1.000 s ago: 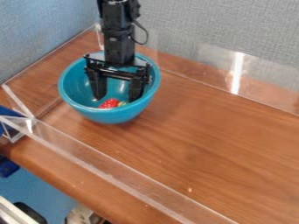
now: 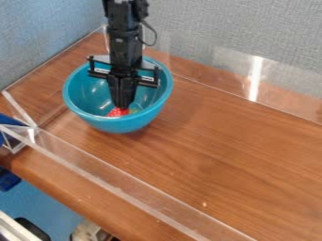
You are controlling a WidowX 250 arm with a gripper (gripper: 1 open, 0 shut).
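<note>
A black gripper [image 2: 123,92] reaches down into a turquoise bowl [image 2: 152,110] on the wooden counter at the upper left. Its fingers are close together inside the bowl, just above a small red object [image 2: 120,112] at the bottom, which they partly hide. The gripper looks shut; whether anything is between the fingertips is hidden.
The wooden counter [image 2: 227,160] is clear to the right and front of the bowl. Clear plastic edging runs along its front left and back. Walls stand behind and to the left, and a blue item [image 2: 9,127] lies at the left edge.
The gripper's fingers, spread apart a second ago, have come together. The wrist has risen slightly since about a second ago. The bowl stays in place.
</note>
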